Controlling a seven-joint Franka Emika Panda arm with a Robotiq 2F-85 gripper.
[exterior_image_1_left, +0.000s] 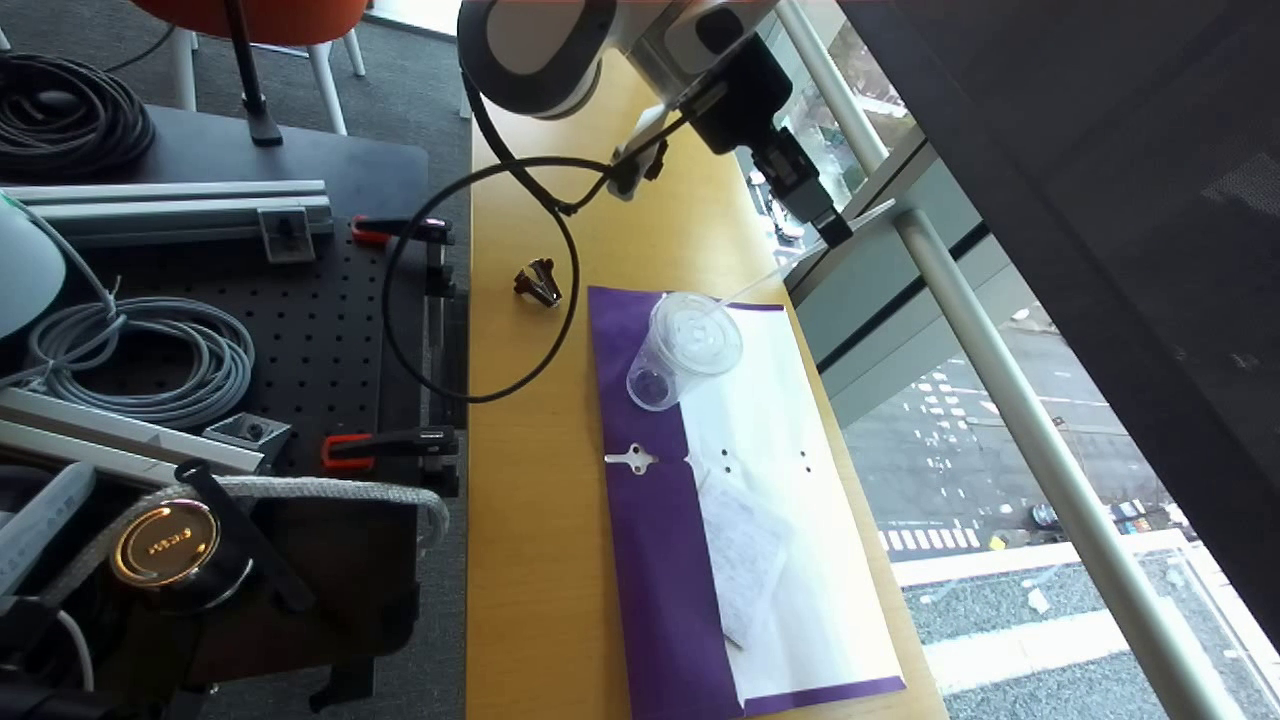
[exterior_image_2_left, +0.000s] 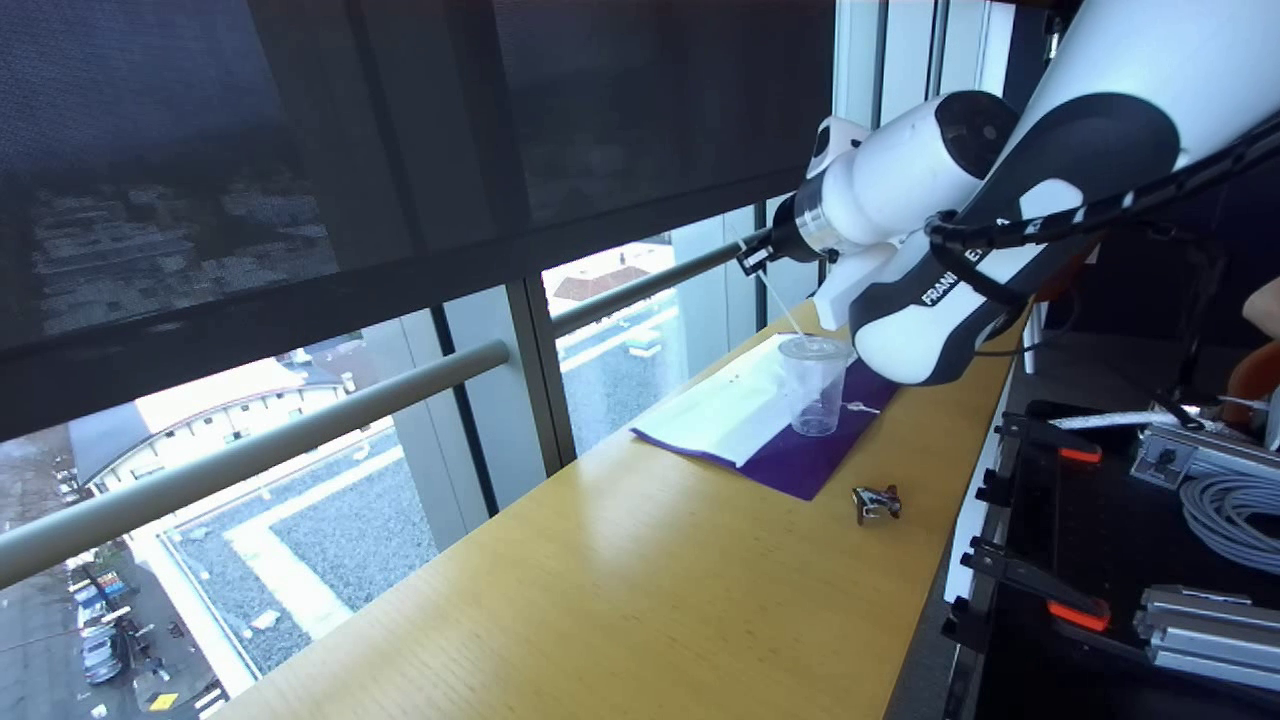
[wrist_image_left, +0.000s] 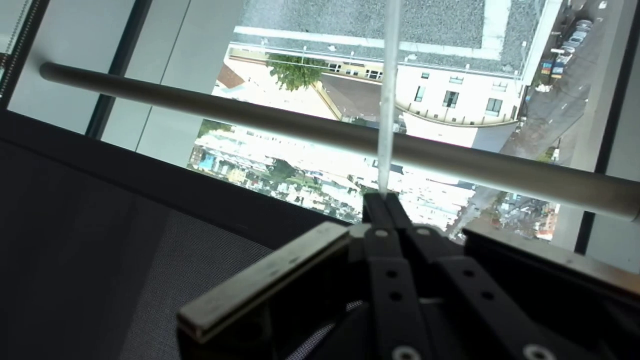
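Note:
My gripper (exterior_image_1_left: 836, 234) is shut on a thin translucent straw (exterior_image_1_left: 770, 275), which slants down from the fingers toward the lidded cup. In the wrist view the straw (wrist_image_left: 388, 90) runs out from between the closed fingertips. The clear plastic cup (exterior_image_2_left: 816, 402) stands upright, its lid (exterior_image_1_left: 699, 334) on top. Beside the lid in exterior view 1, and just above it in exterior view 2, appears the straw's lower end; whether it touches the lid I cannot tell. The cup itself is outside the wrist view.
Under the cup lies a purple and white folder (exterior_image_1_left: 654, 576) with a small metal key-like piece (exterior_image_1_left: 631, 458). A dark staple remover (exterior_image_1_left: 539, 283) rests on the wooden counter (exterior_image_2_left: 576, 600). The window rail (exterior_image_1_left: 1020, 396) runs close beside my gripper. The counter's near part in exterior view 2 is clear.

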